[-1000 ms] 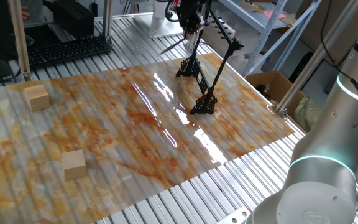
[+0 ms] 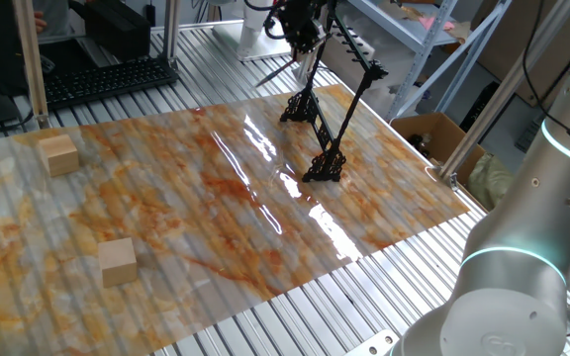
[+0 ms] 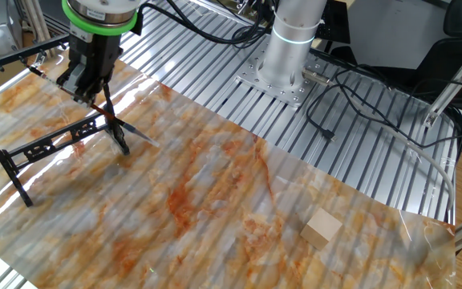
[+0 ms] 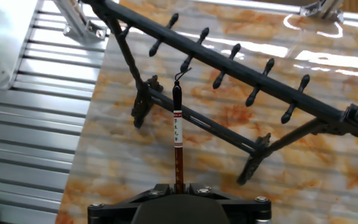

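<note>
My gripper is shut on the brown handle of a writing brush, which has a white label and a thin hanging loop at its far end. In the wrist view this loop appears beside one of the pegs on the black brush rack; whether it touches the peg I cannot tell. From exterior view 2, the brush slants with its pale tip down to the right, above the sheet. The gripper hangs at the rack, partly hiding it.
Two wooden blocks lie on the left part of the marbled sheet. A keyboard sits behind the far edge. The sheet's middle is clear.
The arm at the right of exterior view 1 has shifted slightly. The gripper and brush remain at nearly the same place by the rack; the rack and blocks have not moved.
</note>
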